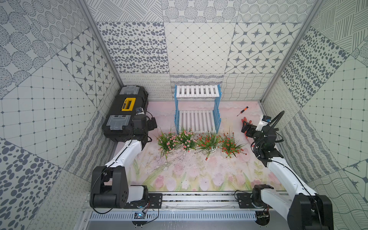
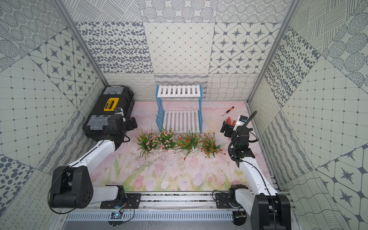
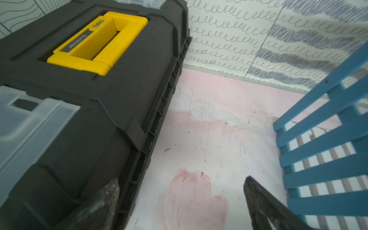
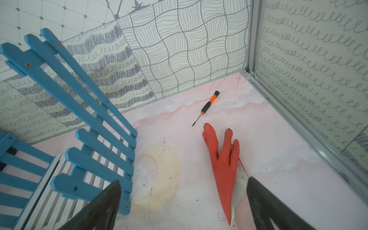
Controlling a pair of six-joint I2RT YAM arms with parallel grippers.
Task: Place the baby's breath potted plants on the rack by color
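Two pink-flowered plants (image 1: 166, 142) stand in a row with two red-flowered plants, the middle one (image 1: 207, 142) and the rightmost red plant (image 1: 231, 145). Behind them is the blue-sided rack; its white upper shelf (image 1: 197, 91) and lower shelf (image 1: 197, 121) are bare. My left gripper is open beside the toolbox, left of the plants, with nothing between its fingers. To the right of the row, my right gripper has its fingers apart and empty. Neither touches a plant.
A black toolbox (image 1: 126, 111) with a yellow handle fills the back left. A red hand-shaped object (image 4: 224, 168) lies by my right gripper, and a screwdriver (image 4: 205, 108) lies farther back. The table in front of the plants is clear.
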